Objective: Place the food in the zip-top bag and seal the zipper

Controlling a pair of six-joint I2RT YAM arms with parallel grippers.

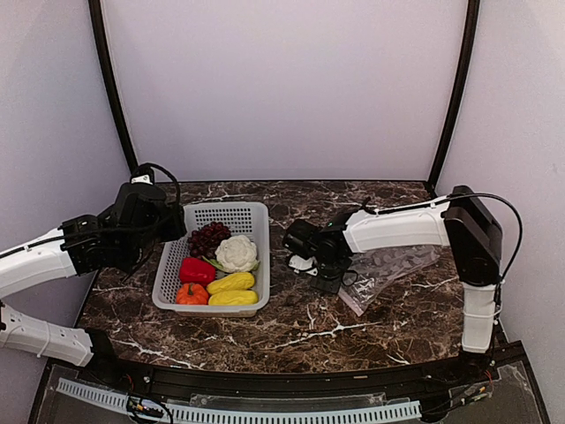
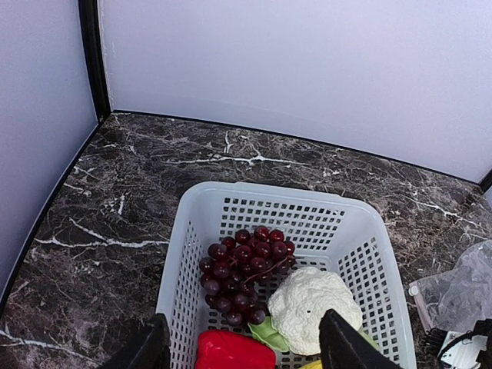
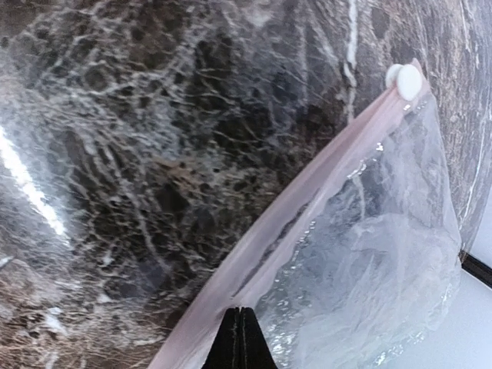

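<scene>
The clear zip top bag (image 1: 384,269) lies on the right of the table, partly under the right arm. In the right wrist view its pink zipper edge (image 3: 323,173) runs diagonally, with a white slider (image 3: 407,81) at the far corner. My right gripper is shut, its tips over the zipper edge; whether film is between them is hidden. Beside the basket's back left, my left gripper is open and empty. The food in the basket is grapes (image 2: 247,265), a cauliflower (image 1: 237,253), a red pepper (image 1: 197,270), an orange pumpkin (image 1: 191,294) and yellow pieces (image 1: 231,282).
The white perforated basket (image 1: 263,230) stands left of centre and holds all the food. Bare marble tabletop (image 1: 291,340) lies in front of the basket and bag. Pale walls close off the back and sides.
</scene>
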